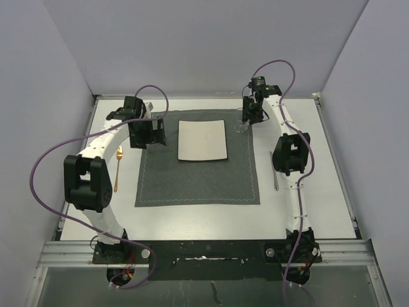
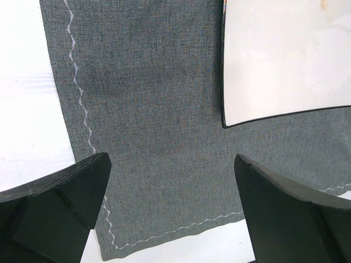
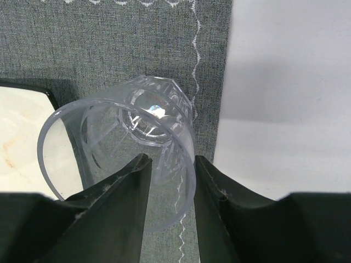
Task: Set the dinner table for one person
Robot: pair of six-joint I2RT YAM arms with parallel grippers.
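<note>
A clear cup (image 1: 241,126) stands on the far right part of the grey mat (image 1: 198,188), at its stitched border. In the right wrist view the cup (image 3: 98,104) has its rim toward me and its base on the cloth. My right gripper is parted at the cup's wall, one finger inside the rim and the other outside. A square cream plate (image 1: 202,140) lies on the mat, left of the cup. Above the mat's left side my left gripper hangs wide open and empty. On the white table lie a gold-coloured utensil (image 1: 117,167) at left and a thin knife-like one (image 1: 275,171) at right.
The mat's near half is bare cloth. White table (image 1: 307,208) shows free on the right and along the front. My right arm reaches over the table beside the mat's right edge.
</note>
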